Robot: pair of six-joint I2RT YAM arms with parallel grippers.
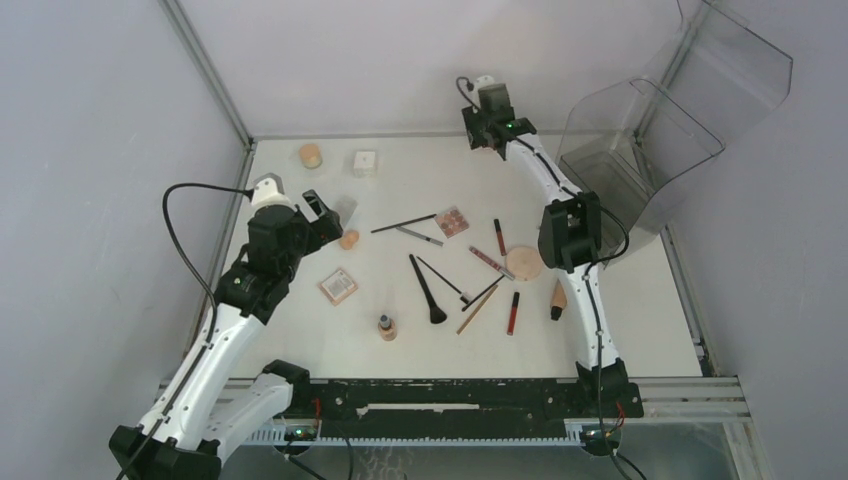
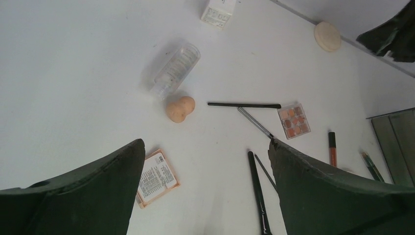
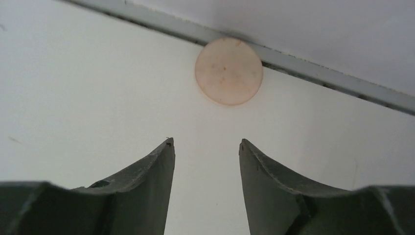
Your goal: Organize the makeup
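My right gripper (image 1: 480, 135) is open at the back of the table; in the right wrist view a round pale disc (image 3: 228, 71) lies beyond its empty fingers, against the back rail. My left gripper (image 1: 320, 215) hangs open over the left side, near a sponge (image 2: 180, 108), a clear bottle (image 2: 175, 71) and a powder compact (image 2: 157, 176). Brushes, pencils, lip products, an eyeshadow palette (image 1: 452, 222) and another round disc (image 1: 524, 264) are scattered mid-table. A foundation bottle (image 1: 387, 328) stands at the front.
A clear acrylic organizer (image 1: 620, 190) with raised lid occupies the back right corner. A white box (image 1: 365, 163) and a beige jar (image 1: 310, 156) sit at the back left. The table's (image 1: 650, 320) front right is mostly bare.
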